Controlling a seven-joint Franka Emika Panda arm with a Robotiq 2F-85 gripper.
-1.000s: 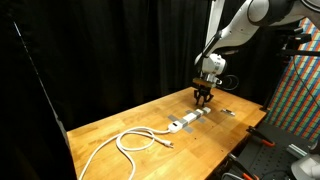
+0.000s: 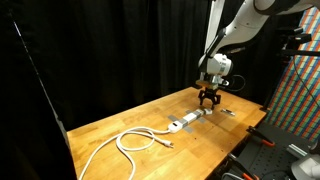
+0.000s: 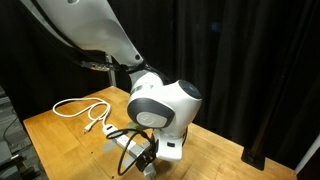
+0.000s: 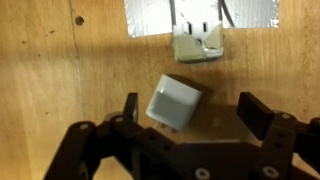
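Observation:
A small pale block lies at a slant on the wooden table in the wrist view. My gripper is open above it, with one dark finger on either side and the block nearer the left one. Just ahead of the block is the end of a white power strip, with silver tape across it. In exterior view 1 the gripper hangs low by the far end of the strip. The arm's white wrist covers much of that area in exterior view 2.
The strip's white cable loops over the left part of the table. Small items lie near the right edge, too small to identify. Bare wood surrounds the strip, and black curtains hang behind.
Over the last second my gripper has shifted slightly right and toward the camera in exterior view 1, coming closer to the strip's far end. The strip and cable have not moved.

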